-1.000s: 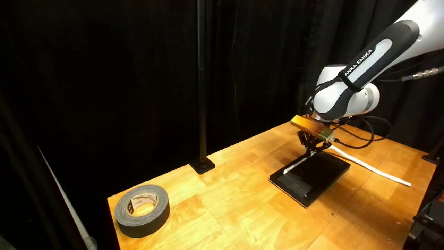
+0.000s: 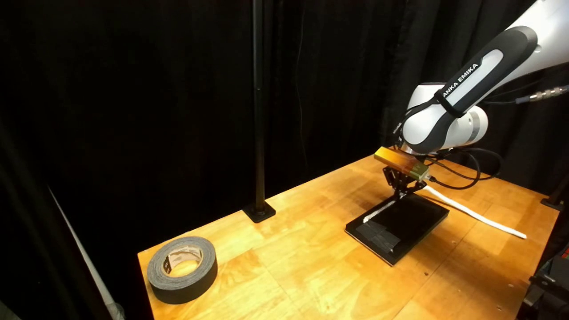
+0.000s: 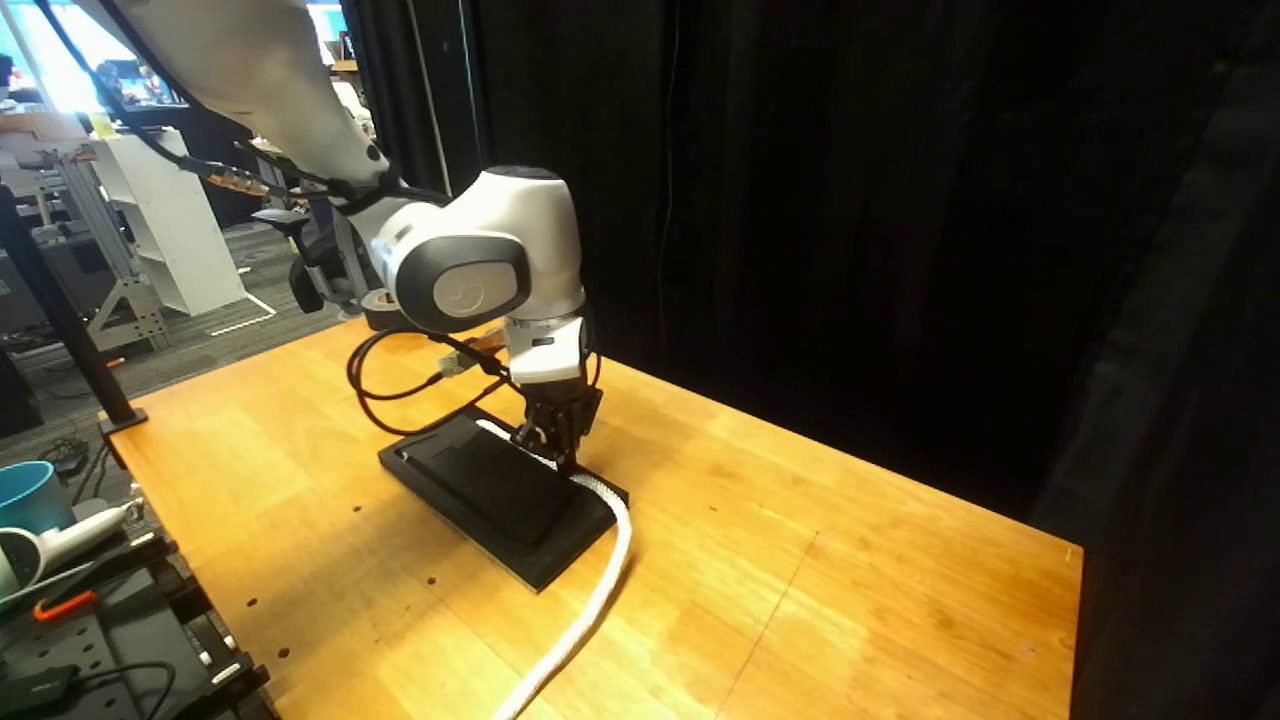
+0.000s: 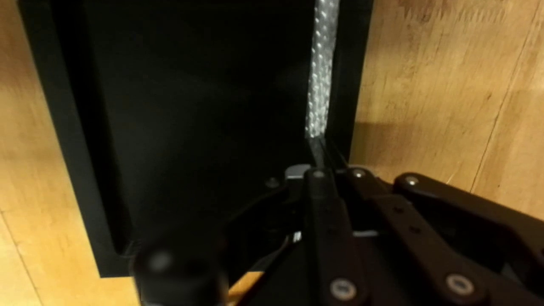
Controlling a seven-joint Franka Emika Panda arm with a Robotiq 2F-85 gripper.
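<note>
A white braided rope (image 2: 476, 213) runs from the table onto a black rectangular board (image 3: 467, 505). Along one edge of that board lies its end stretch (image 4: 320, 66); the rest bends off across the wood in exterior view 2. My gripper points down over the same edge, its fingers (image 4: 325, 204) shut together at the rope. Where they meet the rope, the fingertips cover it, so whether they pinch any of it or only press on top is hidden.
Grey tape (image 2: 182, 269) sits at the far left table corner in exterior view 1. A black post (image 2: 259, 133) stands at the table's back edge. Wood between tape and board is bare. Cables (image 3: 384, 402) loop beside the wrist.
The hand has shifted very slightly to the right in exterior view 1. The rope, board and tape look unmoved.
</note>
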